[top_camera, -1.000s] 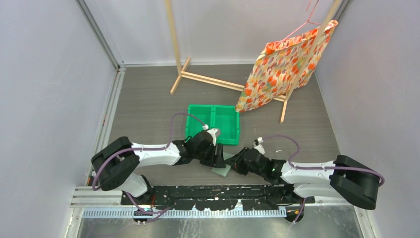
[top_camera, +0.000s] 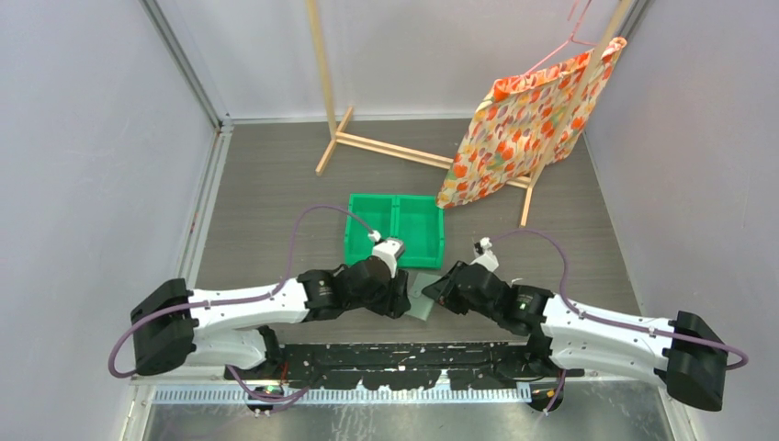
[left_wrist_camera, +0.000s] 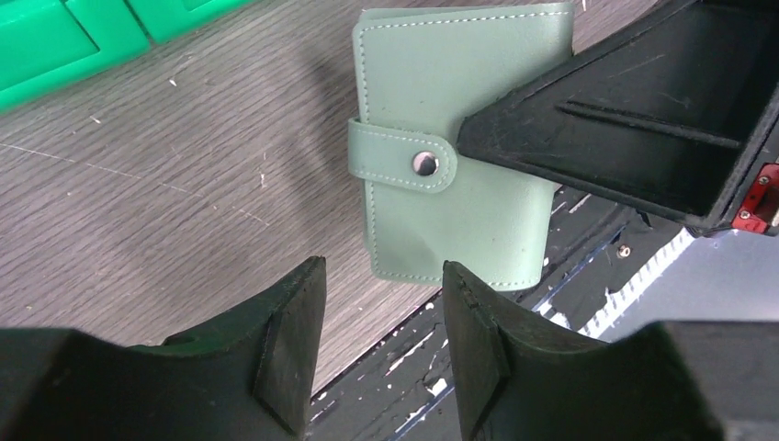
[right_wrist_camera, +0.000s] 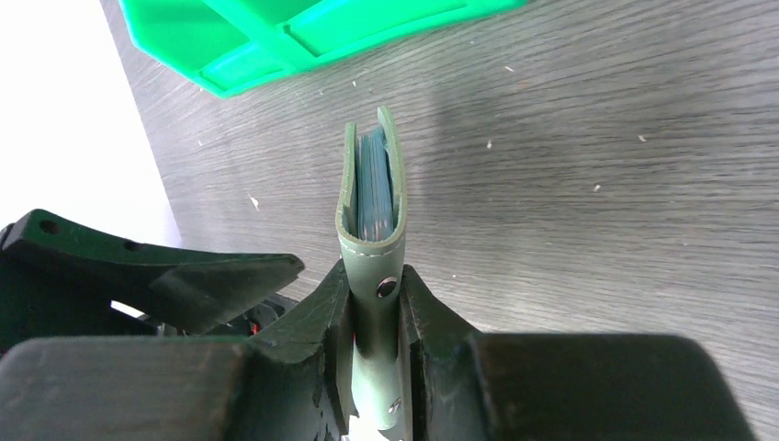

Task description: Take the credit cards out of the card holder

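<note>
The pale green card holder (left_wrist_camera: 459, 220) is held upright by my right gripper, which is shut on it. Its strap (left_wrist_camera: 390, 154) lies flat across the front with a round metal snap, pressed against the cover as far as I can see. Edges of the bluish, clear sleeves or cards (right_wrist_camera: 375, 188) show between the covers in the right wrist view; single cards cannot be made out. My left gripper stands open just left of the holder, nothing between its fingers. In the top view the holder (top_camera: 421, 307) is partly hidden between both grippers.
A green two-compartment tray (top_camera: 443, 241) sits just behind the grippers, apparently empty. Farther back are a wooden frame (top_camera: 390, 150) and an orange patterned cloth (top_camera: 514, 138). Bare table lies to the left and right.
The left fingers, closer to the holder a second ago, have since backed off leftward. The right gripper shifted slightly right, with the holder still in it.
</note>
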